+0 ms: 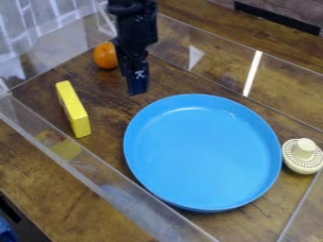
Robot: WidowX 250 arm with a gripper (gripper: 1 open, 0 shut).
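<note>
My black gripper (135, 80) hangs open over the back middle of the wooden surface, nothing seen between its fingers. An orange round object (105, 55) sits just behind it to the left, partly hidden by the arm. A yellow upright block (72, 109) stands at the left front. A large blue plate (202, 151) fills the front right.
Clear plastic walls (76, 175) border the area. A cream round object with a knob (301, 156) lies at the far right, beside the plate. The wooden floor (202, 66) behind the plate is bare.
</note>
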